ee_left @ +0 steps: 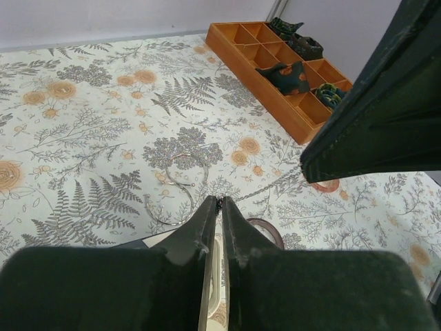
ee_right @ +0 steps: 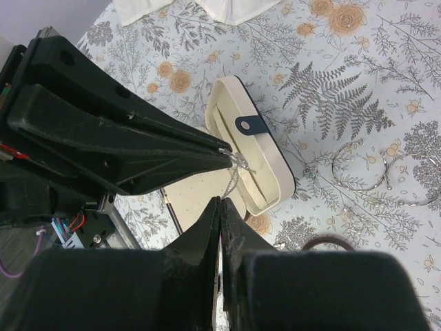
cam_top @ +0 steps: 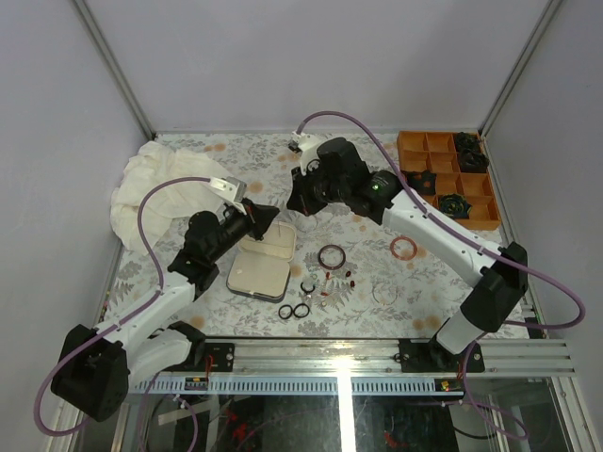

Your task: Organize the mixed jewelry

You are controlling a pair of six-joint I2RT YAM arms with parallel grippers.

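Observation:
A thin silver chain (ee_left: 270,185) runs through the air between my two grippers. In the left wrist view, one end is at the tips of my left gripper, pinched with a narrow gap along the fingers. A shiny clasp or pendant (ee_right: 240,161) hangs at those same tips in the right wrist view. My right gripper is shut on the other part of the chain, above the table. Below the left gripper lies the cream jewelry box (cam_top: 260,275), lid open. An orange compartment tray (cam_top: 441,143) stands at the back right, dark cloth pieces in some cells.
Dark rings (cam_top: 301,310) lie in front of the box. A dark bangle (cam_top: 331,257), a red-orange bangle (cam_top: 403,248) and small pieces lie to its right. Silver bracelets (ee_right: 360,165) rest behind. White cloth (cam_top: 151,191) fills the back left. The right front is mostly clear.

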